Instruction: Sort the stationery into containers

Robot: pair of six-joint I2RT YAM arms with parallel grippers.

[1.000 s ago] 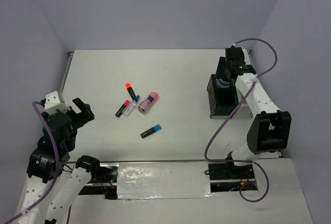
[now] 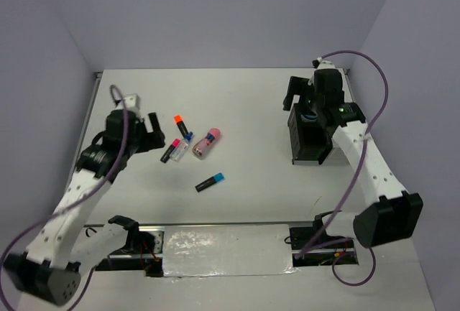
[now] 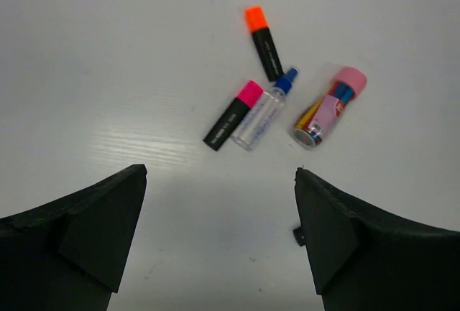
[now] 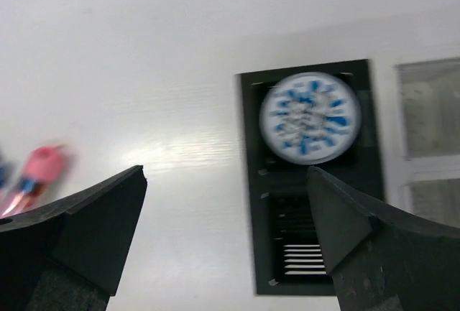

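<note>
Three markers lie loose on the table: an orange-capped one (image 3: 266, 45), a pink-capped one (image 3: 233, 115) and a blue-capped one (image 2: 210, 182). Between the first two and a pink-lidded tube of coloured sticks (image 3: 327, 108) rests a clear bottle with a blue top (image 3: 262, 113). My left gripper (image 2: 147, 131) is open above the table, left of this group, holding nothing. On the right stands a black container (image 4: 259, 253) with a round blue-and-white item (image 4: 310, 118) in its back compartment. My right gripper (image 2: 296, 95) hovers open over the container's back end.
A clear compartmented tray (image 4: 431, 171) sits right of the black container, partly hidden by the right arm in the top view. Open white table (image 2: 251, 138) separates the stationery from the container. Walls close in at the back and sides.
My left arm has swung forward and right, toward the markers. The right gripper has shifted slightly left and its fingers have spread open. The loose items have stayed about where they were.
</note>
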